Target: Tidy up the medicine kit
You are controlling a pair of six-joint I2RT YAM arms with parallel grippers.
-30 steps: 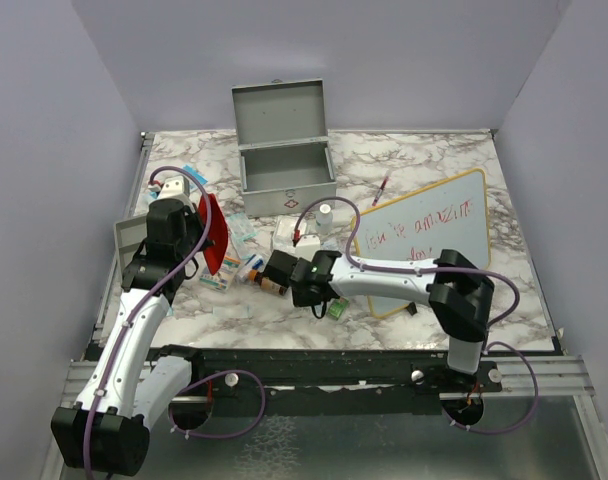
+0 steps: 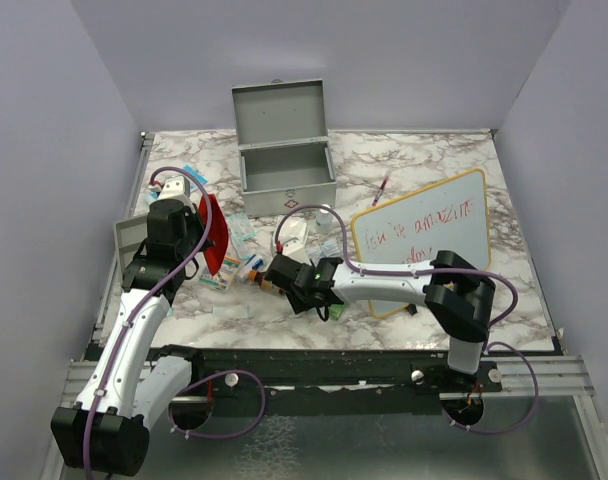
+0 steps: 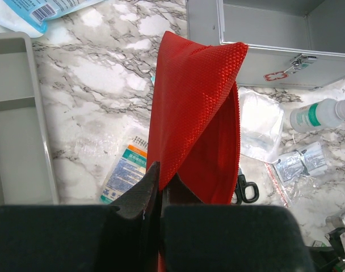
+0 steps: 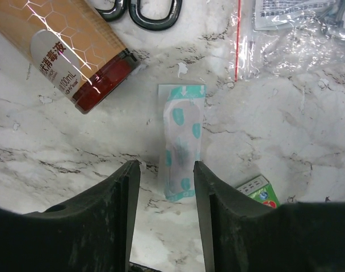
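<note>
My left gripper is shut on a red pouch (image 3: 192,113), held up over the left of the table. My right gripper is open low above a flat adhesive strip packet (image 4: 182,130), its fingertips either side of the packet's lower part. Near it lie a brown bottle (image 4: 64,56), black scissors (image 4: 155,22), a bag (image 4: 286,62) and a green box (image 4: 255,190). The grey metal kit (image 2: 288,195) stands open at the back, with a white bottle (image 3: 314,116) before it.
A grey divided tray (image 3: 16,164) is at the left, partly behind my left arm. A whiteboard (image 2: 424,240) covers the right of the table, with a pen (image 2: 380,190) beside it. Several packets (image 2: 229,310) lie around the middle.
My right gripper has shifted slightly left and toward the table's front. The left arm and the red pouch have not moved.
</note>
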